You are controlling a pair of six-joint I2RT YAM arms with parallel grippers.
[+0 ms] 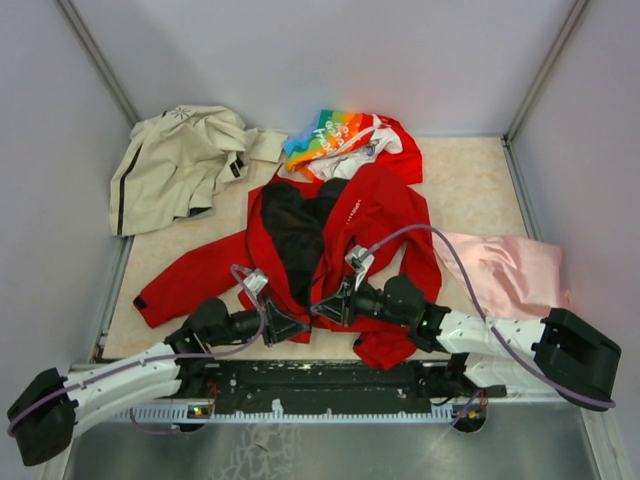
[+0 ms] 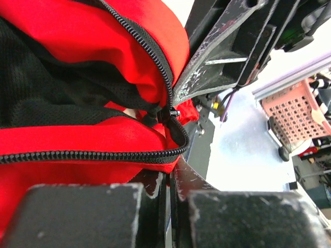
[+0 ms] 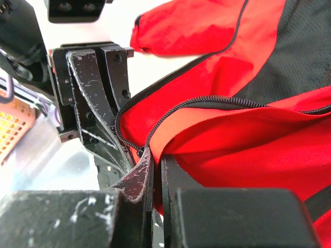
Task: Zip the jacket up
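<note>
The red jacket point(image 1: 390, 210) with a dark mesh lining lies open at the table's centre, its bottom hem between both grippers. In the left wrist view a black zipper point(image 2: 88, 155) bends round a small slider or pin point(image 2: 168, 114). My left gripper is shut on the zipper edge of the red fabric. My right gripper is shut on the other red edge beside the zipper point(image 3: 217, 102). The two grippers are close together at the lower middle in the top view. The exact zipper end between the fingertips is partly hidden.
A beige jacket point(image 1: 175, 165) lies back left, a rainbow and red garment point(image 1: 350, 145) at the back, pink cloth point(image 1: 500, 270) at the right. Walls border the table at back and sides.
</note>
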